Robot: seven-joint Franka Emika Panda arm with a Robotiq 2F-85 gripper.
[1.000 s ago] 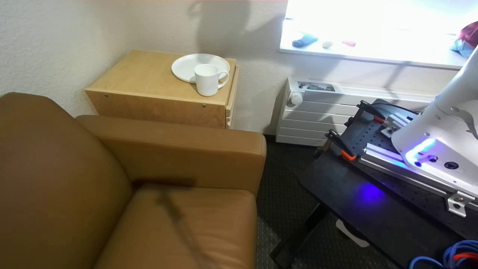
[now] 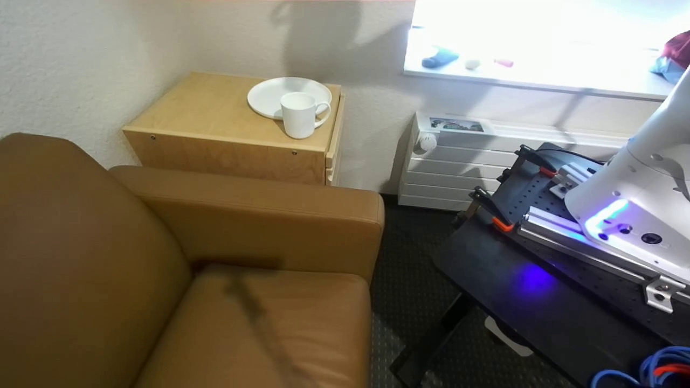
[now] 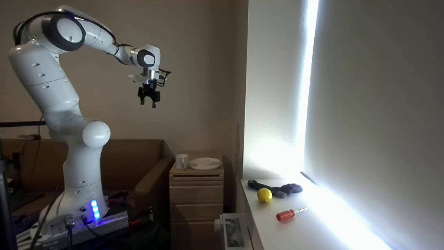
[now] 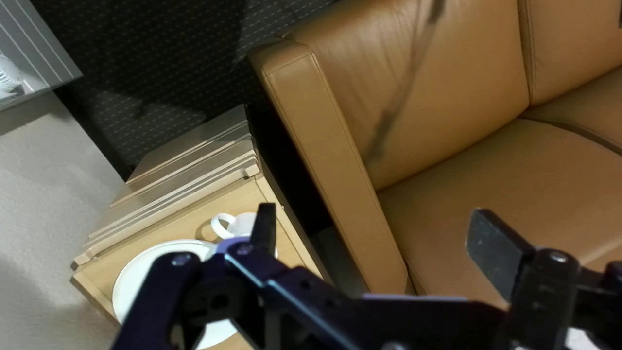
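High above the cabinet and sofa, my gripper point(image 3: 148, 105) hangs pointing down with its fingers apart. In the wrist view the open gripper has a wide empty gap between its pads, with the sofa far below. A white mug point(image 2: 298, 116) stands upright at the front edge of the wooden cabinet point(image 2: 213, 106). Just behind the mug lies a round white plate point(image 2: 266, 97). From the other side, the mug point(image 3: 181, 161) is left of the plate point(image 3: 205, 163). One finger partly covers mug and plate in the wrist view.
The brown sofa's armrest point(image 2: 259, 197) borders the cabinet. On the windowsill lie a yellow lemon point(image 3: 264, 195), a red screwdriver point(image 3: 285, 215) and a dark, soft-looking object point(image 3: 283, 190). A radiator point(image 2: 453, 171) stands below the window. Air around my gripper is clear.
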